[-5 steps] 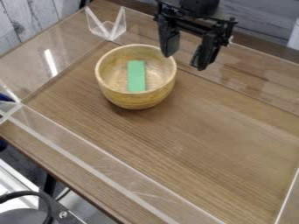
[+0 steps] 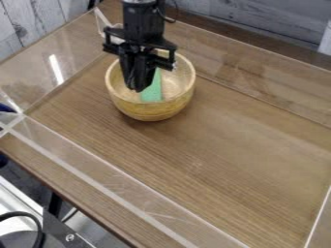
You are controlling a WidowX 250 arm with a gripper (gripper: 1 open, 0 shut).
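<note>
My black gripper reaches down from the top into a round wooden bowl left of the table's centre. Its fingertips are over the left part of the bowl's inside, beside a mint-green block that is partly hidden behind it. The fingers look close together; I see nothing clearly between them.
The wooden table is clear to the right and front. Clear plastic panels run along the left. A black cable lies at the lower left. White boards stand at the back.
My gripper has moved left and down, from right of and behind the bowl to over its inside. The bowl and block look about where they were.
</note>
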